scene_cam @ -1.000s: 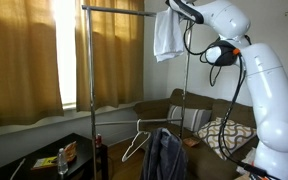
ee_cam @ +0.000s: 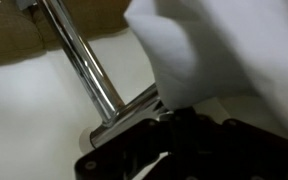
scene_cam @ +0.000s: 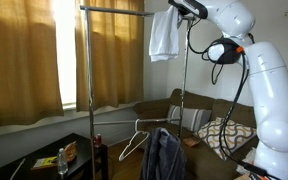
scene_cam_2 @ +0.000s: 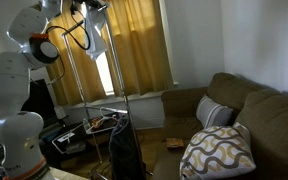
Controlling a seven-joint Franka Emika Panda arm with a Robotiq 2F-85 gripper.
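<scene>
A white cloth (scene_cam: 165,36) hangs at the top right corner of the metal rack (scene_cam: 88,75). My gripper (scene_cam: 173,7) is up at that corner, right above the cloth. In exterior view 2, the same cloth (scene_cam_2: 95,34) hangs just below the arm's end. The wrist view has the cloth (ee_cam: 189,55) very close, spread across the upper right, with the chrome rack tubes (ee_cam: 82,58) beside it. My gripper is shut, its dark fingers against the cloth's lower edge. Whether a fold is pinched between them cannot be made out.
From the rack's lower bar hangs an empty white hanger (scene_cam: 134,141), beside a dark garment (scene_cam: 164,155). A brown sofa (scene_cam: 205,115) with patterned cushions stands behind. At left is a dark table (scene_cam: 44,165) with a bottle (scene_cam: 62,160). Yellow curtains (scene_cam: 20,60) cover the windows.
Over the last second the cloth has shifted slightly left and hangs a little differently. The arm's end stays near the rack's top corner; rack, hanger and dark garment look unmoved.
</scene>
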